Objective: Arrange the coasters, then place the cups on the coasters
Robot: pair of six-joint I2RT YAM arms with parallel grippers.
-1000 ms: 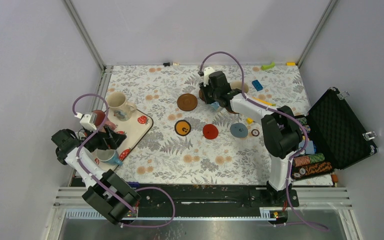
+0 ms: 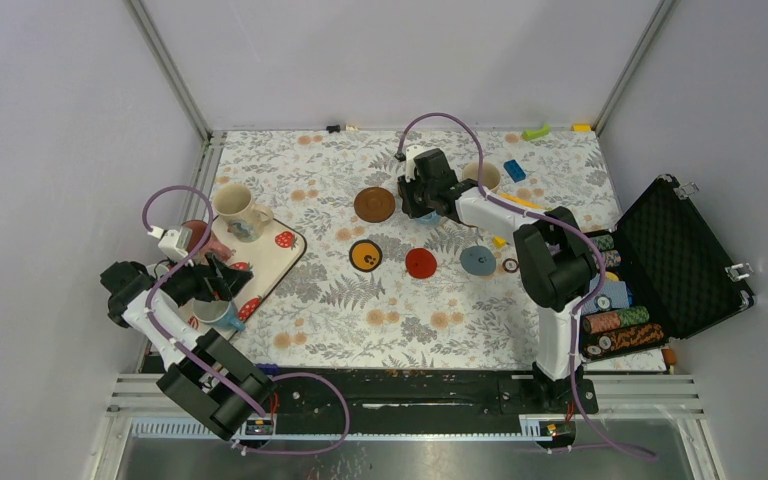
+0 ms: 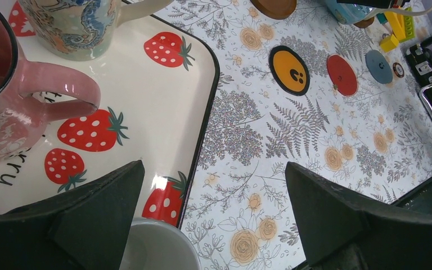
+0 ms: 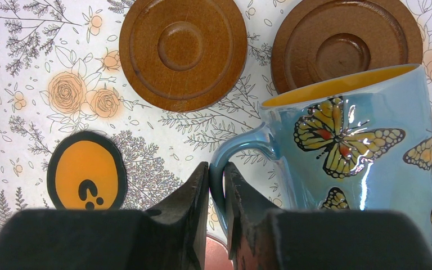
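A light-blue cup with butterflies [image 4: 354, 146] fills the right side of the right wrist view, its handle caught between my right gripper's [image 4: 219, 174] shut fingers. From above, only a bit of that cup [image 2: 428, 217] shows under the right gripper [image 2: 410, 205]. A brown wooden coaster [image 4: 183, 53] lies left of the cup, and a second wooden coaster [image 4: 346, 42] lies partly covered by its rim. Whether the cup touches the table I cannot tell. Over the tray my left gripper stands open, nothing between its fingers, with a pale-blue cup [image 3: 160, 250] below.
On the strawberry tray [image 2: 282, 262] stand a pink cup [image 3: 11, 112] and a patterned cup [image 2: 240, 212]. Round flat coasters lie mid-table: orange [image 2: 366, 255], red [image 2: 421, 263] and grey-blue [image 2: 478, 260]. An open case [image 2: 660, 280] sits at the right. The front middle is free.
The right arm has shifted slightly toward the table's front with the cup over the last second. The left arm has barely moved.
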